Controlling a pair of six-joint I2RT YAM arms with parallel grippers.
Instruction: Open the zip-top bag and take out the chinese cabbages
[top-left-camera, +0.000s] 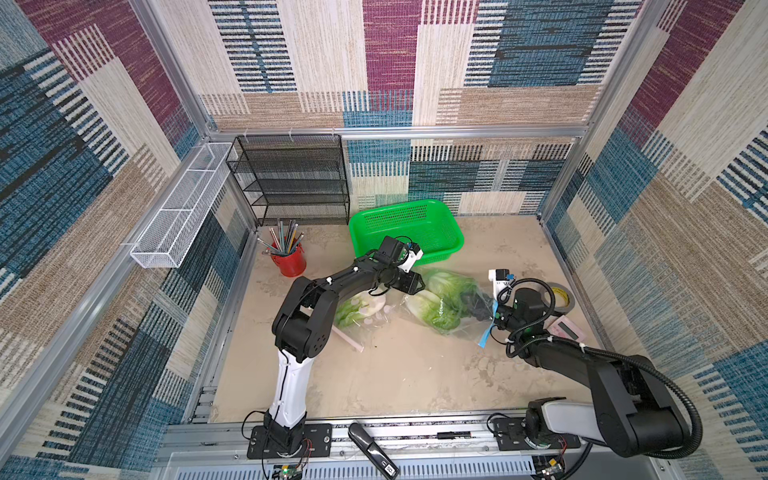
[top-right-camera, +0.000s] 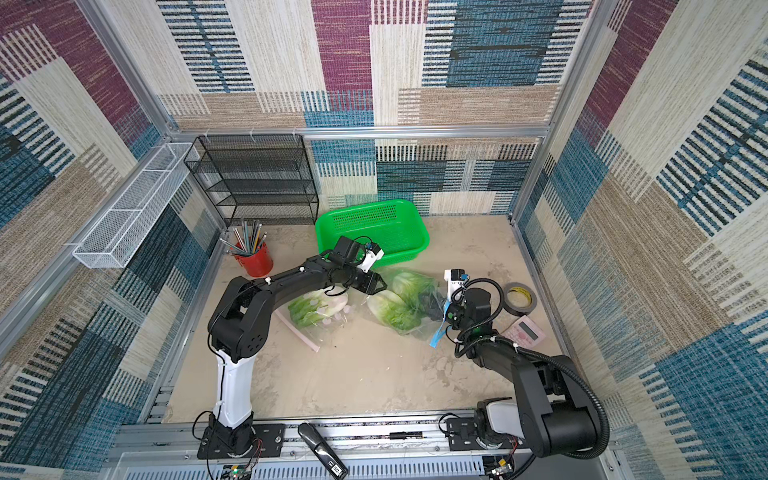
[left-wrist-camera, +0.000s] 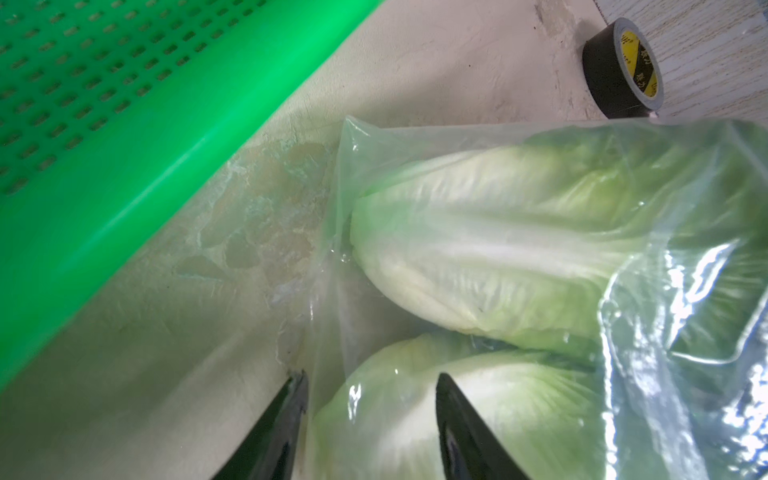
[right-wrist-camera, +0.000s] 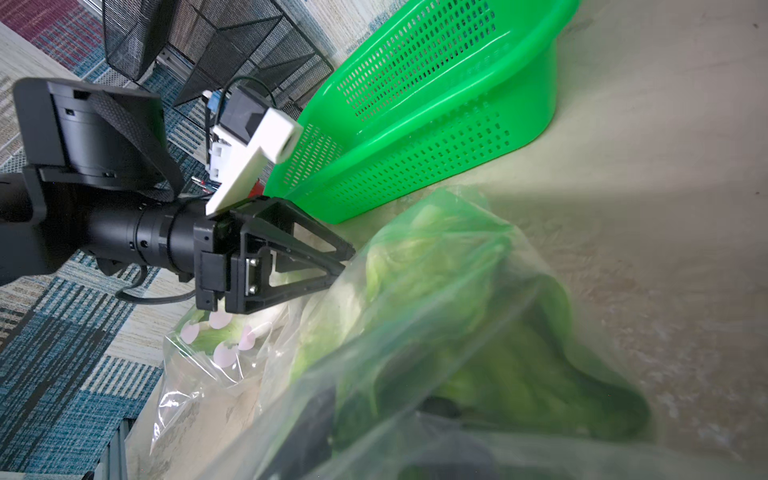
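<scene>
Two Chinese cabbages (left-wrist-camera: 496, 232), pale with green leaves, lie in a clear zip top bag (left-wrist-camera: 326, 264). A blue strip (top-left-camera: 485, 337) marks the bag's right-hand end. My left gripper is at the bag's left, closed end, its fingers apart; in the left wrist view they straddle the lower edge region near one cabbage, and contact with the plastic cannot be told. At the blue-strip end sits my right gripper (top-left-camera: 478, 305), open. Its dark fingers (right-wrist-camera: 308, 432) show through the plastic beside the leaves, so they appear to be within the bag, partly hidden.
Behind the bag stands an empty green basket (top-left-camera: 408, 226). Another clear bag with greens (top-left-camera: 360, 310) lies left, partly under my left arm. A red pen cup (top-left-camera: 289, 261) is farther left. Tape (top-left-camera: 561, 297) and a pink calculator (top-left-camera: 565, 329) lie right. The table front is clear.
</scene>
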